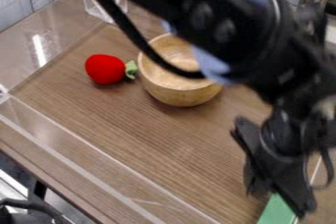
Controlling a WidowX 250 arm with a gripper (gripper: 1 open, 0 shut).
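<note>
The black gripper [276, 174] is low at the right of the camera view, blurred by motion, its fingers over the green block [276, 211], which is partly hidden at the lower edge. Whether anything is between the fingers cannot be seen clearly. A wooden bowl [178, 87] sits at the upper middle, partly behind the arm. A red tomato-like object [105, 69] with a green top lies left of the bowl.
The wooden table [118, 144] is clear across its middle and lower left. A clear container [102, 4] stands at the back left, partly behind the arm.
</note>
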